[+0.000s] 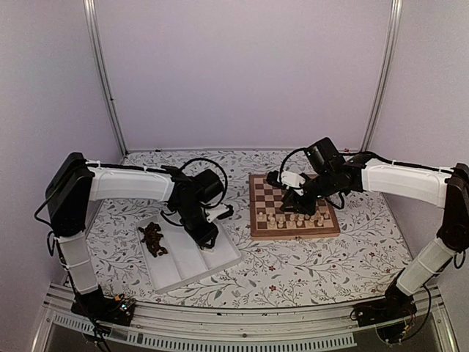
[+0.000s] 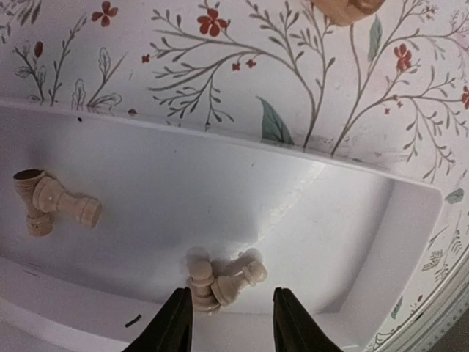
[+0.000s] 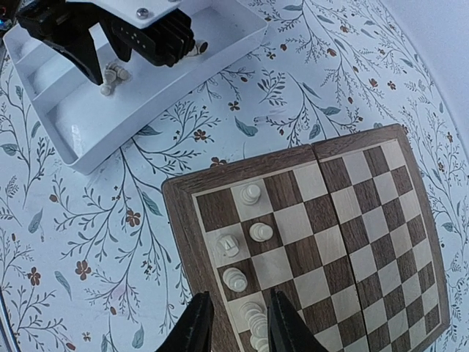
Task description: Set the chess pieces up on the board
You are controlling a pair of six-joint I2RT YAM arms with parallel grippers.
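My left gripper is over the right compartment of the white tray, fingers apart and empty. Below it lie two light pieces near the compartment's wall; another pair lies further left in the left wrist view. Dark pieces are heaped in the tray's left compartment. My right gripper stands open above the chessboard, where light pieces stand in rows along one side; some are hidden behind its fingers.
The flowered table is clear between tray and board and in front of the board. Walls bound the table at the back and both sides.
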